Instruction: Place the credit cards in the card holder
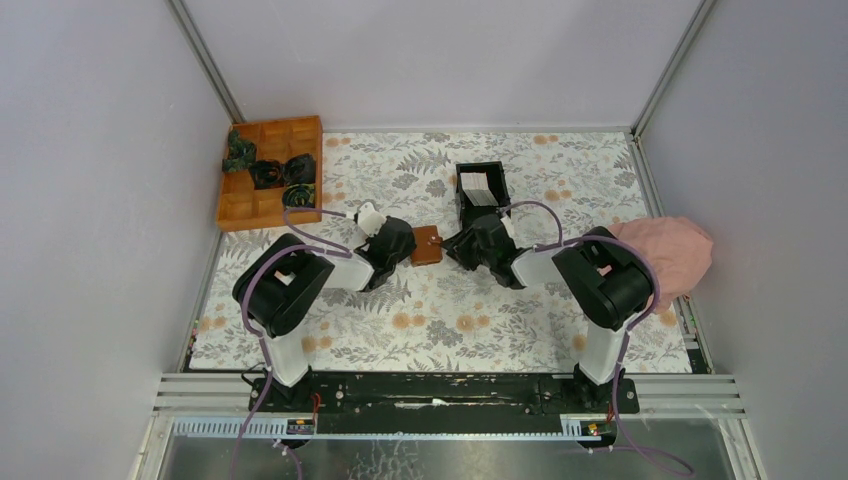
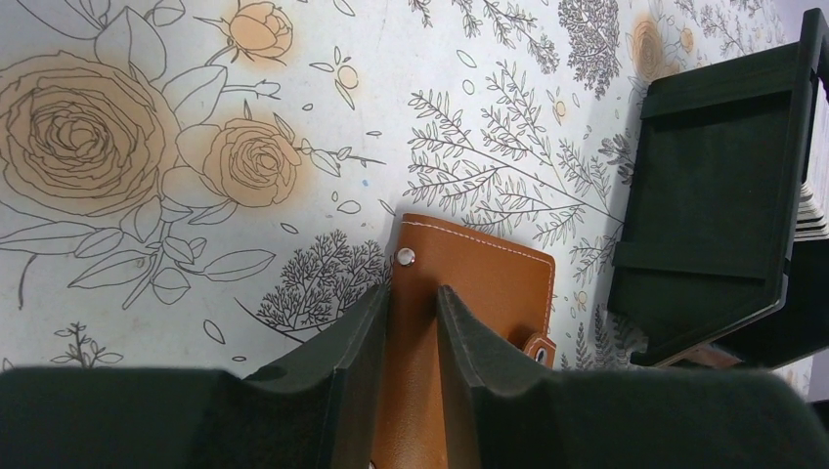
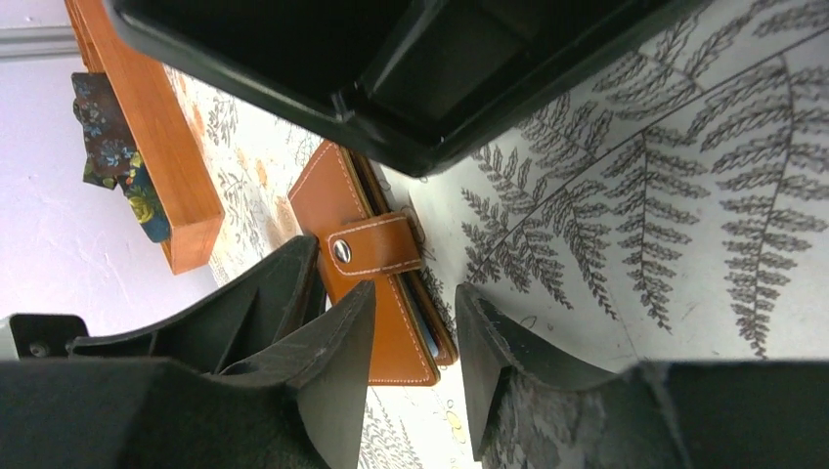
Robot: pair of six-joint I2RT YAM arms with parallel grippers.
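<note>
A brown leather card holder (image 1: 427, 245) with a snap strap (image 3: 376, 244) lies between my grippers. My left gripper is at its spine edge, fingers slightly apart; whether they grip it is unclear. My right gripper has its fingers apart beside the holder's strap side, nothing clearly held between them. Behind, a black box (image 1: 463, 200) holds a stack of white cards (image 1: 478, 188).
A wooden compartment tray (image 1: 240, 205) with dark bundles is at the back left. A pink cloth (image 1: 670, 255) lies at the right edge. The front of the patterned table is clear.
</note>
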